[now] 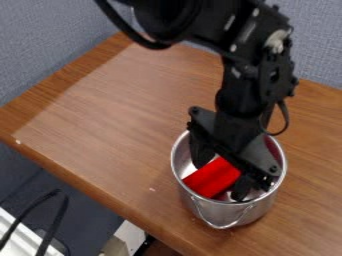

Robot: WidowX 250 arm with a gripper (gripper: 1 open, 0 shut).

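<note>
A silver metal pot [194, 200] with a wire handle stands near the front edge of the wooden table [107, 110]. Inside it lies a red object [210, 178], partly covered by the gripper. My black gripper [233, 170] is down inside the pot over the red object, open, its fingers at either side of it; whether they touch it I cannot tell.
The table is clear to the left and at the back. Grey padded walls border it. Below the left edge are cables and white items on a dark floor.
</note>
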